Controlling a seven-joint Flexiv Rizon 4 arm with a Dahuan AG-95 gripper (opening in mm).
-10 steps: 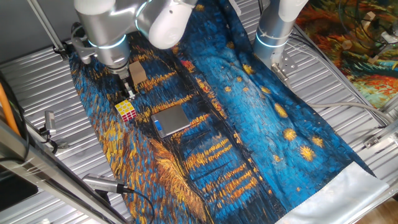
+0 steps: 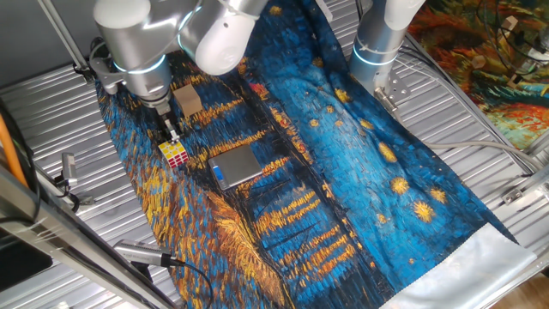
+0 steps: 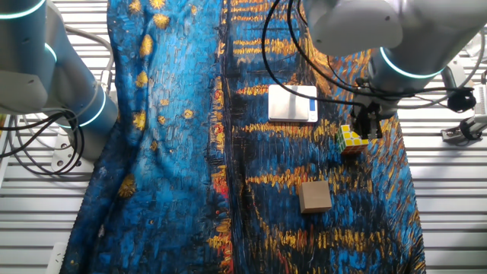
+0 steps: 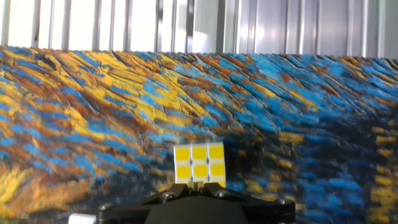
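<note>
A Rubik's cube with a yellow top (image 2: pixel 172 152) rests on the painted cloth (image 2: pixel 292 215). My gripper (image 2: pixel 175 135) points down at the cube's edge, its tips close to the top face; whether they touch it I cannot tell. In the wrist view the yellow face of the cube (image 4: pixel 199 163) shows just beyond the gripper, whose fingers meet with nothing visible between them. From the other side, the dark gripper (image 3: pixel 370 128) partly covers the cube (image 3: pixel 350 141).
A flat silver scale (image 3: pixel 292 103) lies on the cloth near the cube. A brown box (image 3: pixel 315 197) stands on the cube's other side. My own arm's column (image 2: pixel 379 43) rises beyond the cloth. The starry blue half of the cloth is clear.
The gripper has shifted slightly sideways at the cube, to the left in exterior view 1. The cube stays in place.
</note>
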